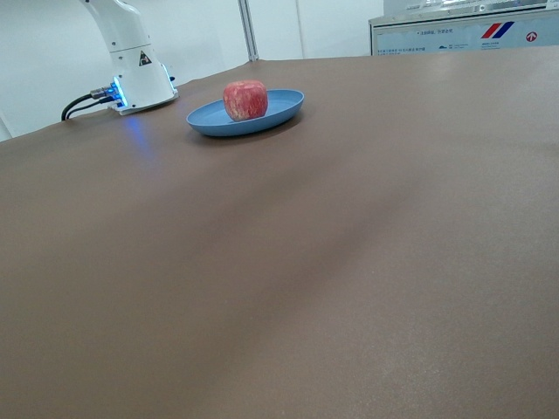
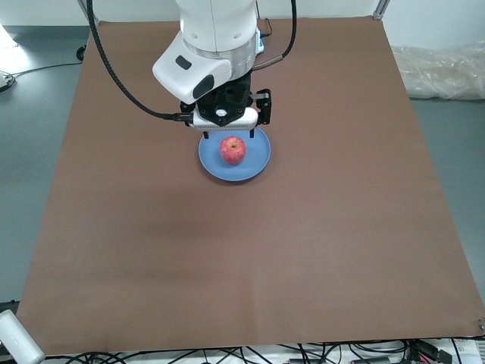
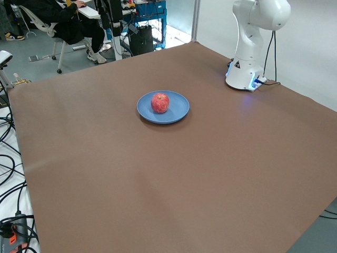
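A red apple rests on a blue plate on the brown table, below my arm in the left view. The same apple and plate show in the top view, and the apple on the plate in the right view. My gripper hangs above and behind the apple, over the plate's far part in the left view, its two short fingers apart with nothing seen between them. The top and right views do not show the gripper.
The brown table is otherwise bare, with wide free room around the plate. Cables run along one table edge. The arm's base stands at the far edge.
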